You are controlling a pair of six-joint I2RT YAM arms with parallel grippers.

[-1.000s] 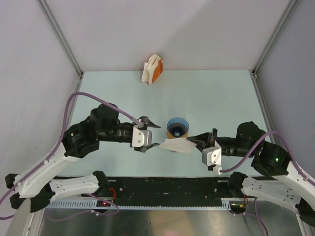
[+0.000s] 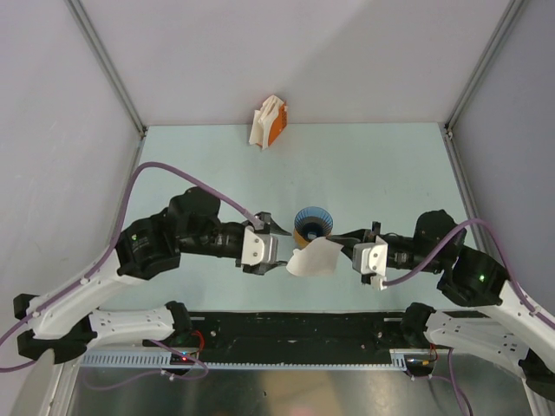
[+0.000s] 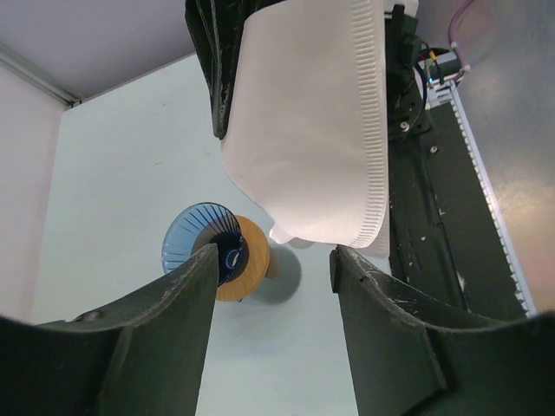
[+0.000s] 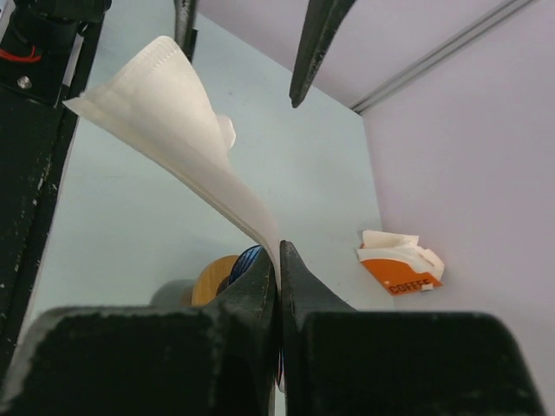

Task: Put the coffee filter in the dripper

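A white paper coffee filter [image 2: 314, 258] hangs from my right gripper [image 2: 342, 237], which is shut on it; in the right wrist view the filter [image 4: 173, 130] rises from between the fingers. My left gripper [image 2: 274, 245] faces it from the left, fingers apart and empty, the filter [image 3: 308, 121] just beyond the fingertips in the left wrist view. The dripper [image 2: 312, 218], a blue ribbed cone on a wooden stand, stands on the table behind the filter, partly hidden in the right wrist view.
A white and orange coffee filter packet [image 2: 268, 121] lies at the back of the pale table [image 2: 199, 147]. Walls bound the sides and back. The table around the dripper is otherwise clear.
The right gripper has risen a little in the top view with the filter, which now hangs more upright. The left gripper has shifted slightly right, closer to the filter.
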